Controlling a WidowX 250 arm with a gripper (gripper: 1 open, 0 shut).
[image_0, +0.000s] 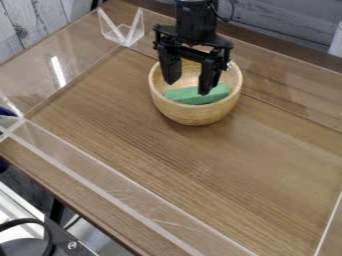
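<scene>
A light wooden bowl (198, 110) sits toward the back of the table, with a green oblong object (197, 97) lying inside it. My black gripper (190, 76) hangs over the bowl from the top of the view, its fingers spread apart above the green object, with nothing seen held between them. The far part of the bowl is partly hidden behind the gripper.
The wooden table (174, 180) is clear in front of the bowl and to both sides. Clear plastic or tape shows at the upper left and along the left edge. A black cable runs at the bottom left.
</scene>
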